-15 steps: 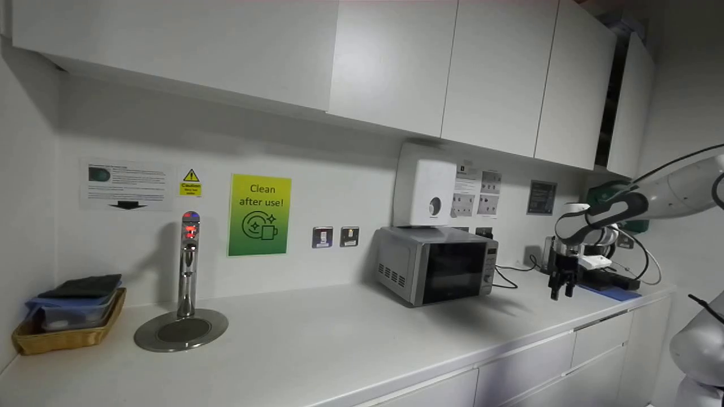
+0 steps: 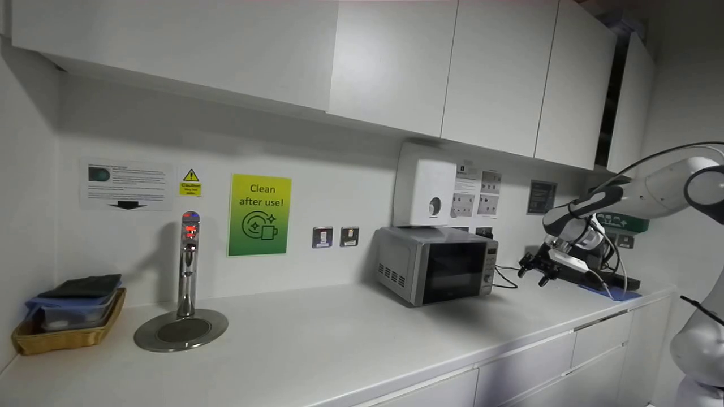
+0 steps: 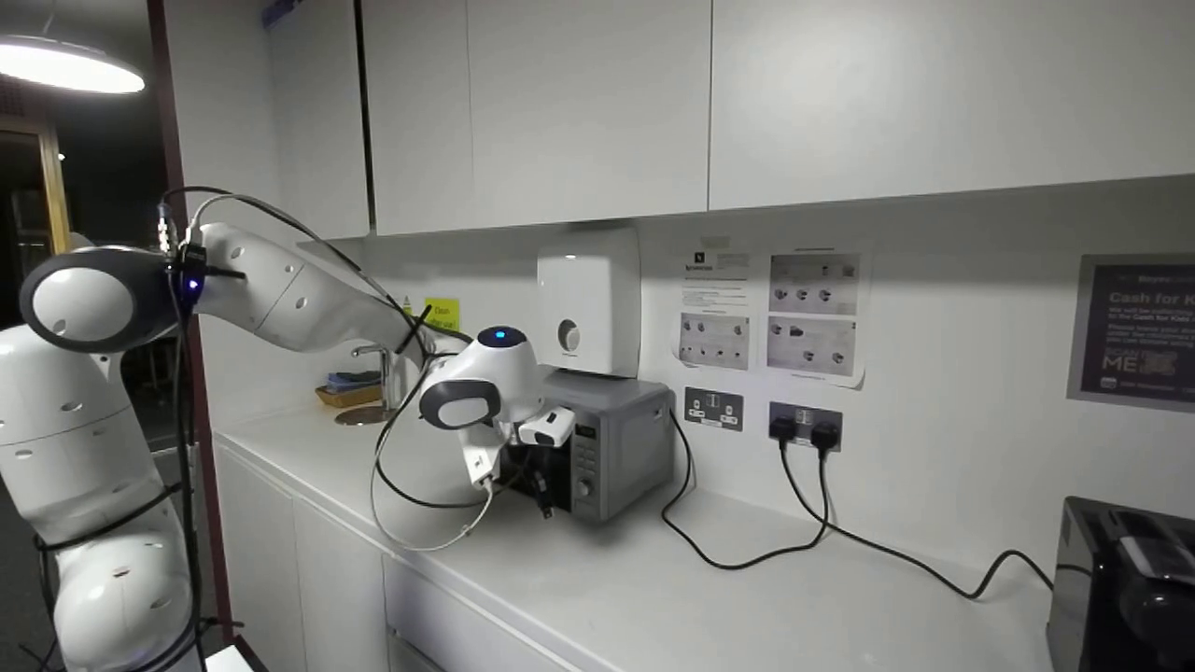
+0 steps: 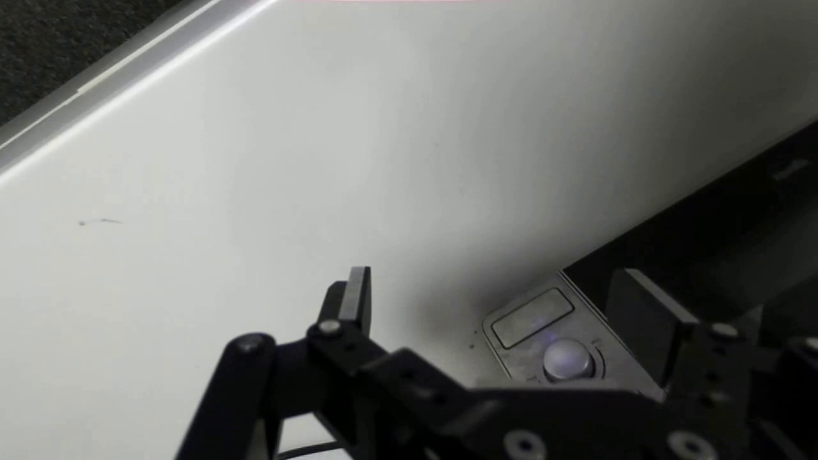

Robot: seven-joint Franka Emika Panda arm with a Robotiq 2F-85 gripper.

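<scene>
My gripper point(image 2: 533, 272) stands open in front of the right part of the microwave, with nothing held. In the wrist view its two fingers point(image 4: 357, 299) are wide apart, white counter showing between them. The silver control panel of the microwave point(image 4: 529, 318) appears at the lower right there, with its round knob point(image 4: 568, 360) and a rectangular button. The right finger overlaps the dark door side. From exterior view 1 the microwave point(image 2: 438, 265) is grey with a dark door, which looks shut. In exterior view 2 the arm covers much of the microwave's front, and the gripper point(image 3: 541, 493) is partly hidden.
A paper towel dispenser point(image 2: 424, 183) hangs above the microwave. Black cables point(image 3: 728, 564) trail over the counter to a dark appliance point(image 3: 1120, 582). A tap point(image 2: 188, 264) and a wicker basket point(image 2: 68, 339) stand at the left. The counter between them and the microwave is clear.
In exterior view 1 my gripper has moved left and up, closer to the microwave, and has tilted from pointing down to slanting leftward. The microwave has not moved.
</scene>
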